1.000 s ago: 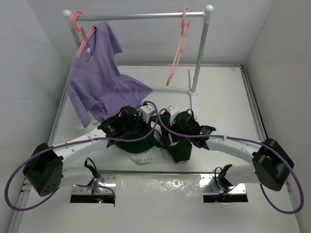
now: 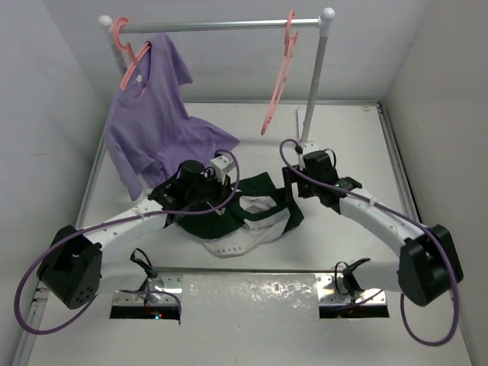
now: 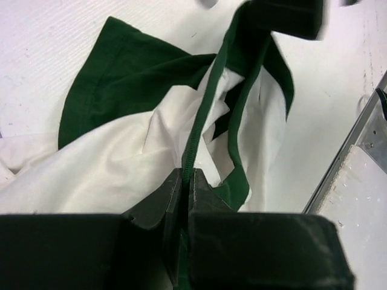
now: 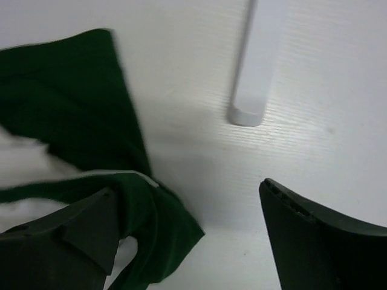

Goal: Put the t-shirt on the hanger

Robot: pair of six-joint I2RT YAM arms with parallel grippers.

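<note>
A green and white t-shirt (image 2: 263,232) lies crumpled on the table, its neck opening stretched between the arms. My left gripper (image 2: 227,192) is shut on the green collar (image 3: 192,136), which runs up from between its fingertips in the left wrist view. My right gripper stands open at the shirt's right side. Green fabric (image 4: 151,223) lies against its left finger (image 4: 66,241), and bare table shows near the other finger (image 4: 302,238). An empty pink hanger (image 2: 279,80) hangs from the rack on the right.
The metal rack bar (image 2: 221,25) spans the back. A purple shirt (image 2: 156,114) hangs on a second pink hanger (image 2: 136,65) at left. The rack's foot (image 4: 249,103) is close behind my right gripper. Free table lies to the right.
My right gripper has moved right and back, away from the left one, and its fingers now stand apart. The collar looks wider spread. The left arm has shifted only slightly.
</note>
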